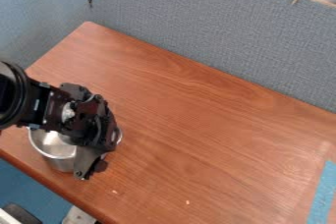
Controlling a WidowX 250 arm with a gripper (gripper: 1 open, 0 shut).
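The black gripper (92, 159) reaches in from the left edge and hangs low over a silver metal pot (50, 152) at the near-left edge of the wooden table. The pot is largely hidden behind the gripper, whose lower end reaches the right side of the pot. The fingers are dark and overlap the pot, so their spacing and anything between them are hard to make out.
The wooden table (210, 140) is bare across its middle and right. Grey padded walls (210, 41) border it at the back and left. A light blue strip (320, 194) lies at the right front.
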